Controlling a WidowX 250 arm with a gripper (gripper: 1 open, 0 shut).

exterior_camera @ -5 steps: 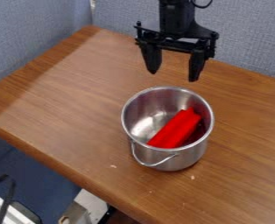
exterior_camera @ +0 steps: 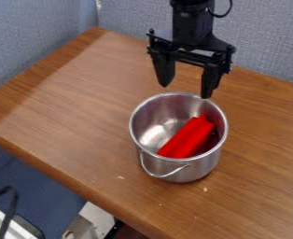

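My black gripper [exterior_camera: 187, 79] hangs above the back rim of a silver metal pot [exterior_camera: 156, 163], its two fingers spread open with nothing between them. Inside the pot, toward its right side, lies a red elongated object [exterior_camera: 184, 137], partly over something dark that I cannot make out. The pot has a wire handle hanging at its front.
The wooden table [exterior_camera: 62, 103] is clear to the left and right of the pot. A padded grey-blue wall runs along the back. Beyond the table's front-left edge are a dark blue area and some white and black items at the bottom left corner.
The gripper has shifted slightly over the last second and now sits a little lower. The pot and red object look unmoved.
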